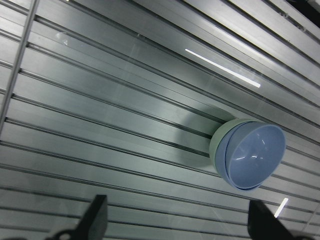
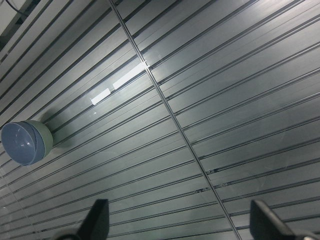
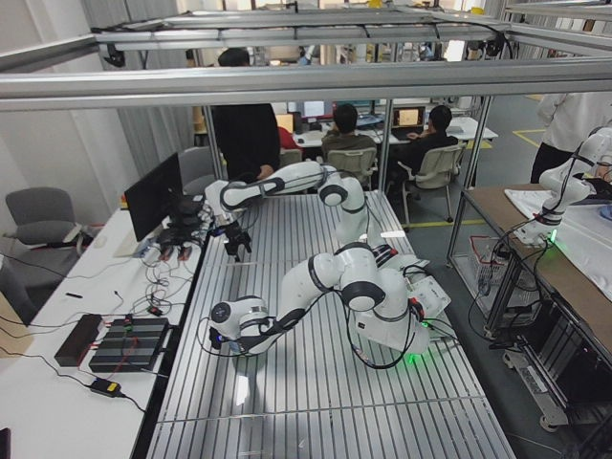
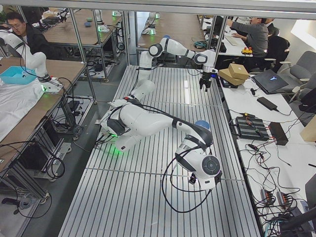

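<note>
A stack of nested bowls (image 1: 252, 155) (image 2: 20, 142), blue ones inside a pale green one, sits on the slatted metal table (image 1: 100, 125). It is at the lower right of the left wrist view and the left of the right wrist view, and partly hidden behind an arm in the camera right view. My left gripper and right gripper are both open, fingers wide apart with only table between them. Both are raised above the table, away from the bowls.
The two white arms reach across the table, their bases on one long side. A side desk (image 3: 67, 402) with monitor, power boxes and cables runs along the other side. Frame posts and people stand around; much of the tabletop is bare.
</note>
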